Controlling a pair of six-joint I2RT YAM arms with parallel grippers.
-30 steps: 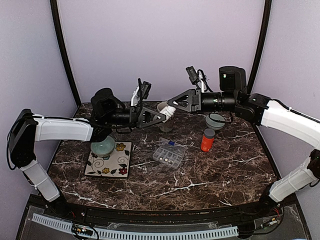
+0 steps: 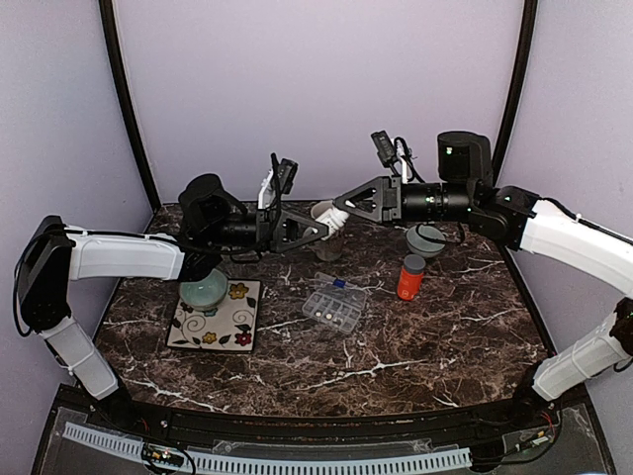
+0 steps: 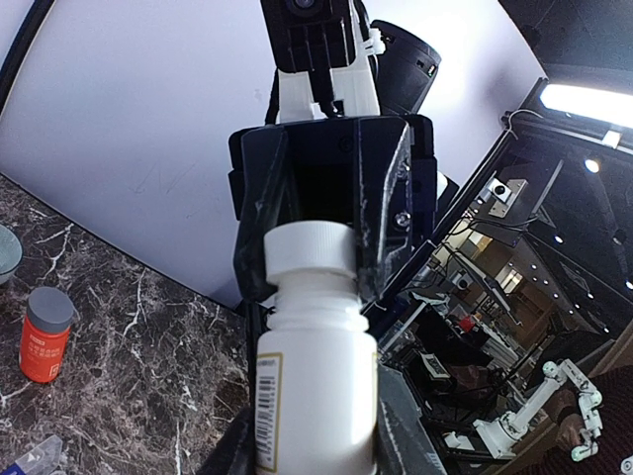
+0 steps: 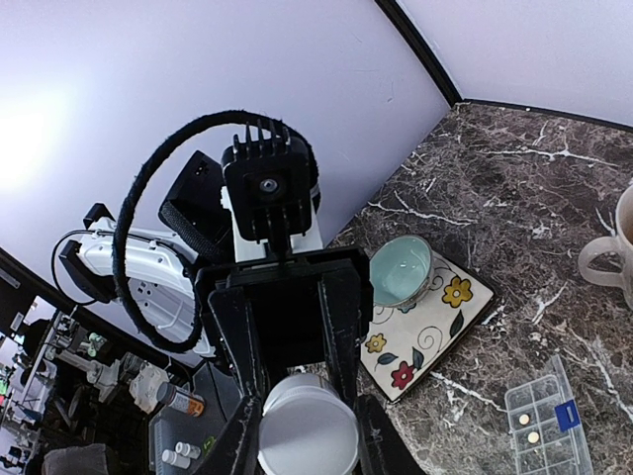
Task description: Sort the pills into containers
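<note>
A white bottle (image 3: 316,396) hangs in the air above the table, its body gripped by my left gripper (image 2: 323,229). The white cap (image 3: 310,247) lies between the black fingers of my right gripper (image 2: 341,202), which is shut on it. Neck ridges show just below the cap; whether it sits fully on the neck I cannot tell. From the right wrist view, the cap's round face (image 4: 309,438) hides most of the bottle. Below stands the clear pill organizer (image 2: 334,309) with a blue latch, its lid apparently open; a couple of pale pills (image 4: 533,436) lie in its compartments.
An orange bottle (image 2: 410,278) with a grey lid stands right of the organizer. A grey bowl (image 2: 425,240) is behind it, a mug (image 4: 611,247) behind the organizer. On the left, a green bowl (image 2: 204,291) rests on a floral tile (image 2: 242,315). The front table is bare.
Over the last second, the right gripper and arm have shifted very slightly, if at all. Both grippers stay at the white bottle, and the objects on the table have not moved.
</note>
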